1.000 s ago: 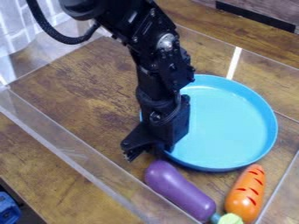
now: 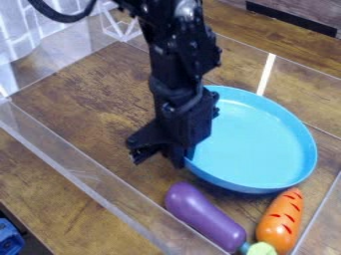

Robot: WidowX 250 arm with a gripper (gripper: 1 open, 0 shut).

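Observation:
My black gripper (image 2: 166, 149) is low at the left edge of a blue plate (image 2: 260, 149), fingers shut as far as shows; its tips are dark and partly hidden, with nothing visible held. A purple eggplant (image 2: 202, 214) lies in front of the plate, below the gripper. An orange carrot (image 2: 281, 217) lies to the right of the eggplant.
A clear plastic barrier runs diagonally along the left and front of the wooden surface (image 2: 74, 105). A small blue object (image 2: 6, 237) shows at the bottom left. The wood left of the arm is clear.
My gripper has risen slightly and shifted a little toward the left. The plate, eggplant and carrot look almost unmoved.

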